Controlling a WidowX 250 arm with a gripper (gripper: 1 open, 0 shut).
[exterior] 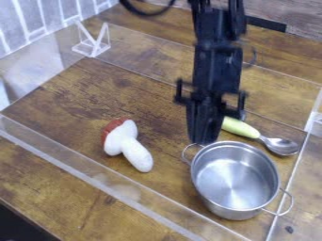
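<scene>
My black gripper (pixel 208 118) hangs just behind and above the steel pot (pixel 233 177), blurred in the camera view; whether its fingers are open or shut is unclear. A pale yellow-green object (pixel 236 127) with a metal spoon (pixel 280 146) at its right end lies behind the pot, partly hidden by the gripper. A white mushroom toy with a red cap (pixel 132 151) lies on the wooden table to the left of the pot.
A clear plastic stand (pixel 92 40) is at the back left beside a grey and white wall. Clear panels edge the table (pixel 75 94). The left and middle-left of the table are mostly bare wood.
</scene>
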